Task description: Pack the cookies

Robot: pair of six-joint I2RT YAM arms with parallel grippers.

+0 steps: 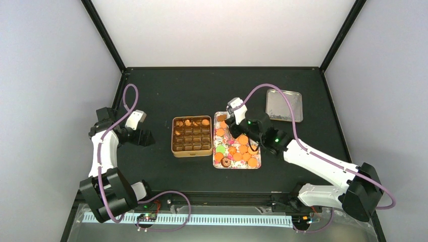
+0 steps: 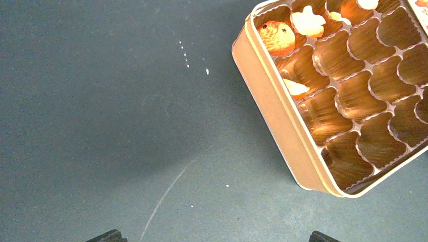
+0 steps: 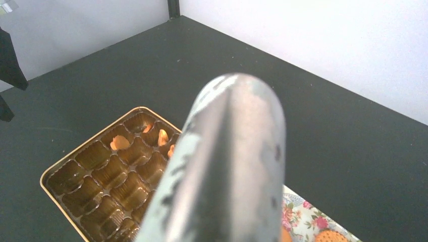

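The brown-gold box with a divided insert [image 1: 192,154] stands in the middle; cookies occupy several compartments along its far row and one at the left side. Beside it, the floral tray [image 1: 214,156] carries orange cookies [image 1: 237,157], a green one [image 1: 220,149] and a dark ring-shaped one [image 1: 226,162]. Over the tray's far half hovers my right gripper [image 1: 231,132]. A blurred metal utensil with a rounded end [image 3: 227,161] fills the middle of the right wrist view, hiding what lies behind; the right fingers are not visible there. My left gripper is open and empty, left of the box.
An empty silver tray [image 1: 284,106] lies behind the right arm at the back right. Dark table surface is free at the back and between the left gripper and the box.
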